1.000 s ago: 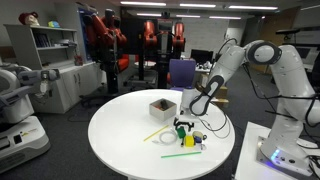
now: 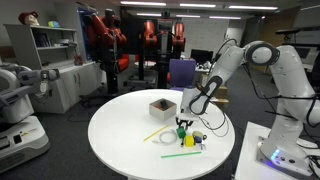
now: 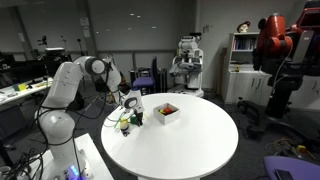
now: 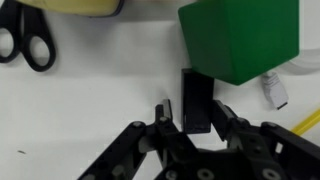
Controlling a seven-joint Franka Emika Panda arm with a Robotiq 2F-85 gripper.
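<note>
A small black rectangular piece (image 4: 197, 101) lies on the white table in the wrist view, partly tucked beneath or behind a green block (image 4: 240, 38). My gripper points down at it with fingers part open, one finger on each side; a strip of bare table shows between the left finger and the piece. Exterior view 1 has the gripper (image 2: 184, 122) low over the table, right by the green block (image 2: 181, 133). From there the black piece is too small to make out.
Black scissors (image 4: 27, 35) and a yellow object (image 4: 95, 4) lie to the left in the wrist view. A grey box (image 2: 163, 107) stands behind the gripper. A green stick (image 2: 181, 155) lies in front; the table's left side (image 2: 115, 135) is clear.
The gripper appears slightly lower over the table, near the green block. The other objects have not visibly moved.
</note>
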